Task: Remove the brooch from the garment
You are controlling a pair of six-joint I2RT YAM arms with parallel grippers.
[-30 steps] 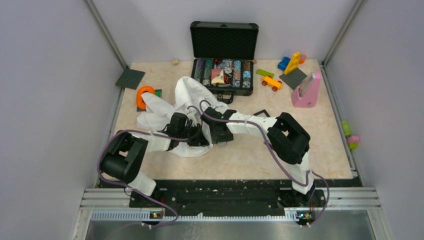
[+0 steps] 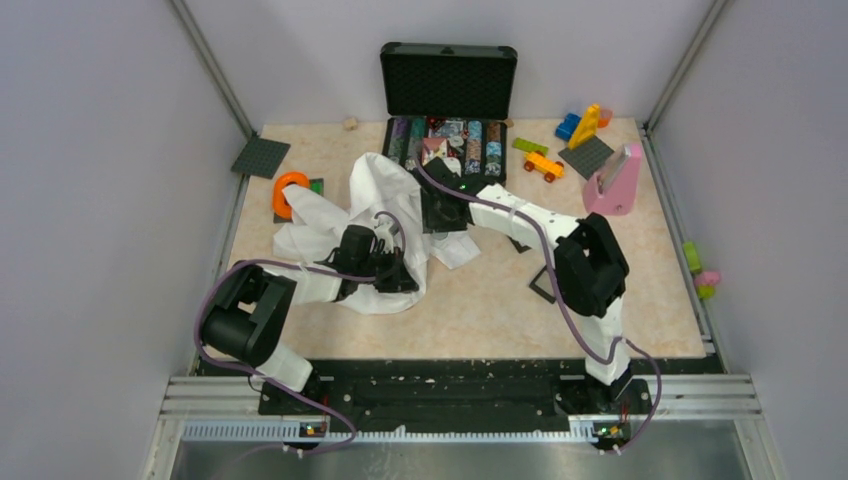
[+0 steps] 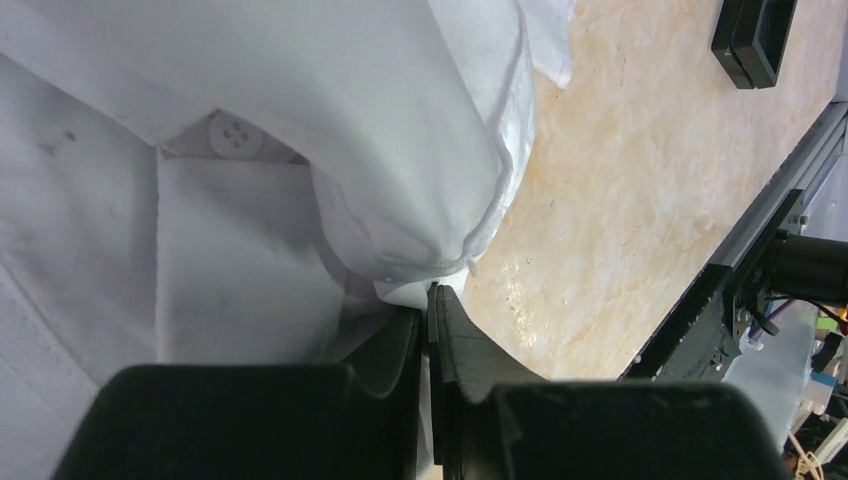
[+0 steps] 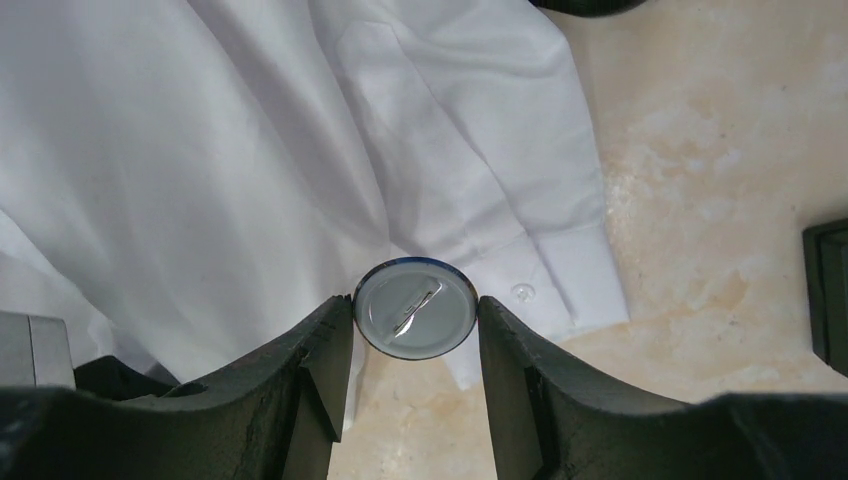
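A white button-front garment (image 2: 375,195) lies rumpled over the left-centre of the table. The round silver brooch (image 4: 416,318), its pin bar facing the camera, is pinched between the fingertips of my right gripper; it appears clear of the cloth below. In the top view that gripper is over the right side of the garment. Low on the garment, my left gripper is shut on a white fold (image 3: 405,293). A shirt button (image 3: 236,135) shows near it, and the cuff (image 4: 560,285) lies flat beneath the brooch.
An open black case (image 2: 490,150) of chips stands at the back, close to my right arm. Black frames (image 2: 543,285) lie right of the garment. Toy blocks (image 2: 545,165) and a pink toy (image 2: 613,182) are at the back right. The front right table is clear.
My right gripper has moved away from the table's front, up towards the case, with the brooch in it. More of the cuff shows now. The left arm has stayed still.
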